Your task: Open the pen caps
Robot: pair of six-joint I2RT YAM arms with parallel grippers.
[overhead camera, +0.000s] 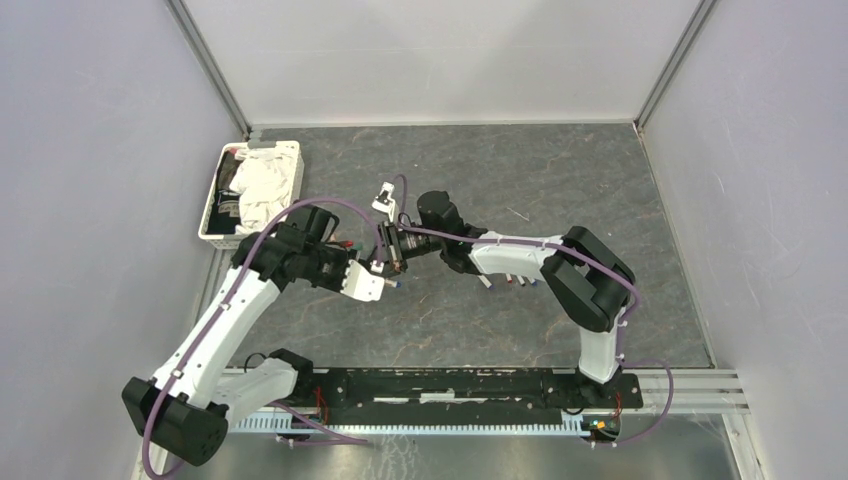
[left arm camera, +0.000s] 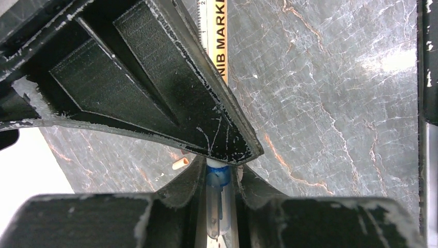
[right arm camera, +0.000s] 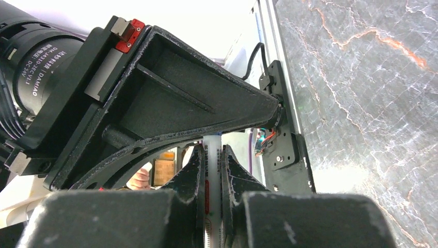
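Observation:
A marker pen with a yellow label (left arm camera: 219, 41) runs behind the right gripper's black finger in the left wrist view. Its clear, blue-ringed cap (left arm camera: 218, 199) lies between the fingertips of my left gripper; whether both touch it I cannot tell. My right gripper is shut on the pen's pale barrel (right arm camera: 213, 175), which bears red print. Part of the pen is hidden where the two grippers cross. From above, both grippers meet left of centre, with the held pen mostly covered.
Several pens (overhead camera: 485, 281) lie right of centre beneath the right forearm. Another pen (overhead camera: 391, 283) rests just below the grippers. A white basket (overhead camera: 222, 240) with cloth stands at the back left. Much of the grey table (overhead camera: 480, 330) is bare.

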